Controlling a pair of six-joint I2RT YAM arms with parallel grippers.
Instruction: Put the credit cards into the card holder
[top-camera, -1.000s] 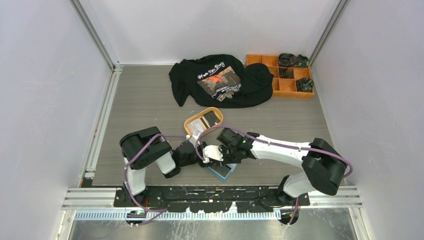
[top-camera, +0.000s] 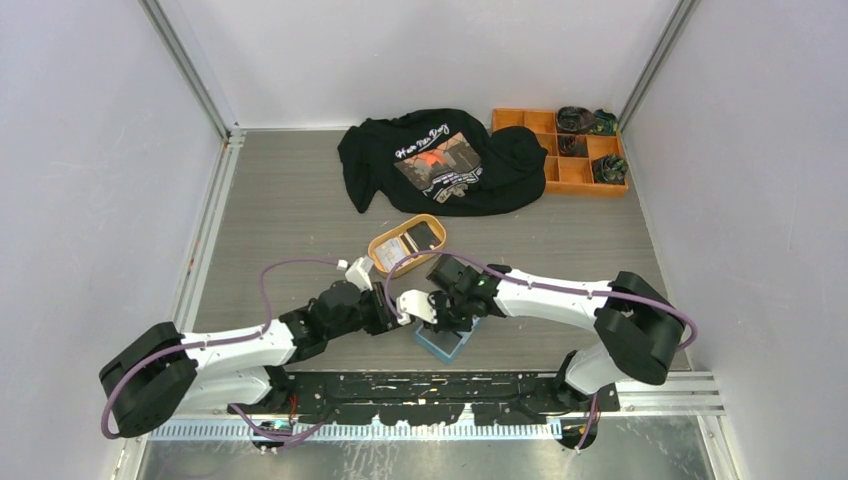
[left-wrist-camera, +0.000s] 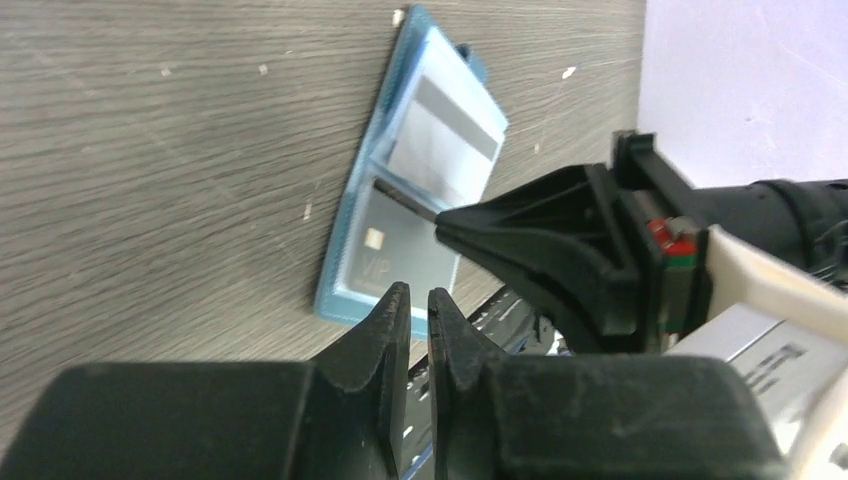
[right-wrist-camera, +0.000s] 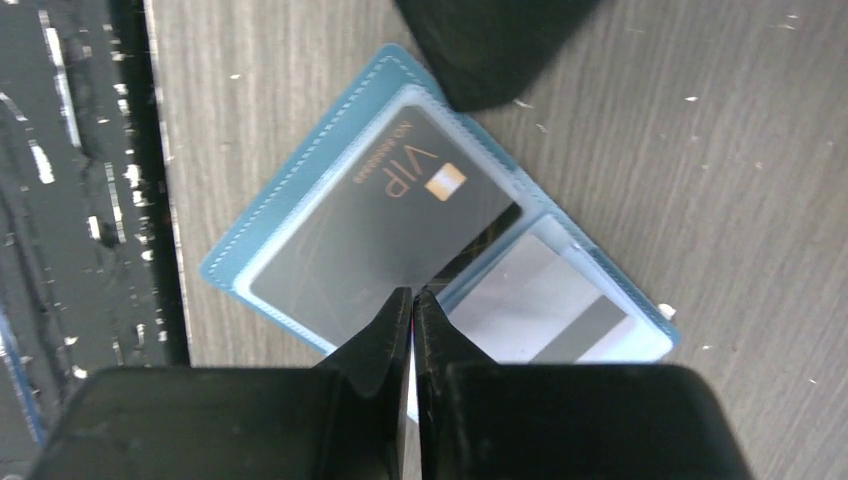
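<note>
The blue card holder (left-wrist-camera: 340, 215) lies open and flat on the table, partly covered by my right arm in the top view. A dark grey VIP card (right-wrist-camera: 390, 215) rests in one clear pocket, and a white card with a grey stripe (right-wrist-camera: 535, 300) in the other. In the right wrist view, my right gripper is shut with nothing between its fingers, its tips over the line between the pockets. My left gripper is slightly open and empty, off the side of the holder with the grey card. The right gripper's tip also shows over the holder in the left wrist view.
A tan tray (top-camera: 443, 235) with a dark card (top-camera: 424, 236) and a light card (top-camera: 393, 252) sits behind the grippers. Further back lie a black shirt (top-camera: 365, 160) and an orange divided box (top-camera: 560, 188). Bare table is free on both sides.
My left gripper has backed off to the left from the holder and narrowed a little. My right arm has moved slightly left over the holder. Both cards stay in their pockets.
</note>
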